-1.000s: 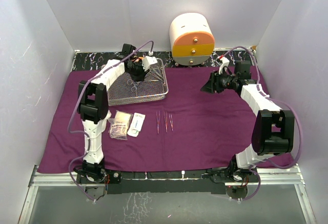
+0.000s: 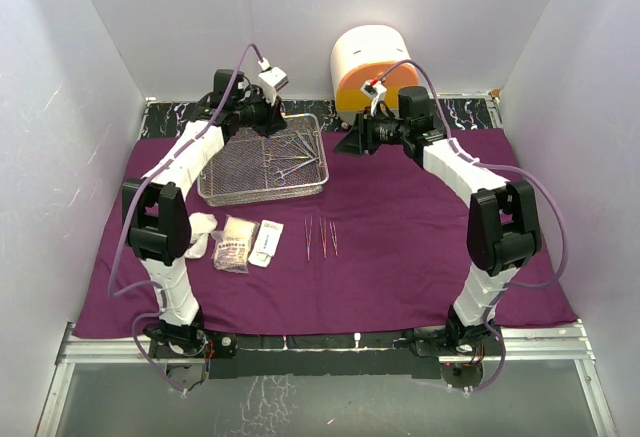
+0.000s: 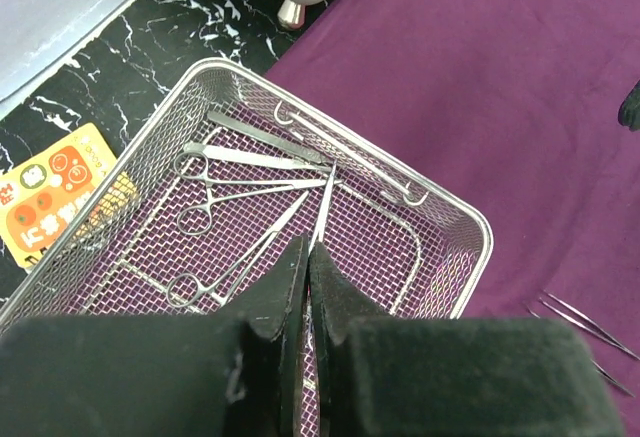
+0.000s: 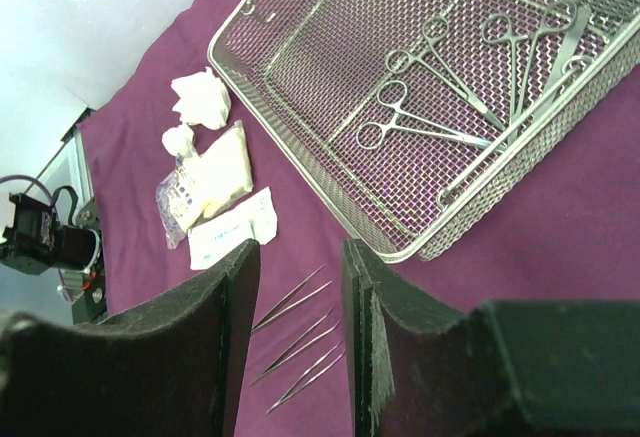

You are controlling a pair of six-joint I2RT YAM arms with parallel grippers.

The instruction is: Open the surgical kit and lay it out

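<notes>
The wire basket [image 2: 265, 197] holds several steel instruments. Among them in the right wrist view are a ring-handled clamp [image 4: 425, 132] and another clamp [image 4: 447, 75], lying apart on the mesh. Over the basket, my left gripper is shut with nothing between its fingertips. A slim instrument [image 3: 326, 202] lies on the mesh beyond those tips, outside them, its rear part hidden behind the fingers. To the right of the basket, above the cloth, my right gripper stands open and empty. Three tweezers [image 2: 323, 238] lie side by side on the purple cloth [image 2: 420, 277].
Left of the tweezers lie a white packet [image 2: 265, 243], a bagged pack [image 2: 234, 245] and crumpled white material [image 4: 203, 99]. A rounded drawer cabinet [image 2: 375, 57] stands at the back. A yellow card [image 3: 60, 192] lies beyond the basket. The cloth's right half is clear.
In the wire basket, the fingers of my left gripper shut without catching hold of a steel instrument. My left gripper has risen from the instrument it was at, which now lies on the mesh below. The right gripper has moved left towards the basket, still open.
</notes>
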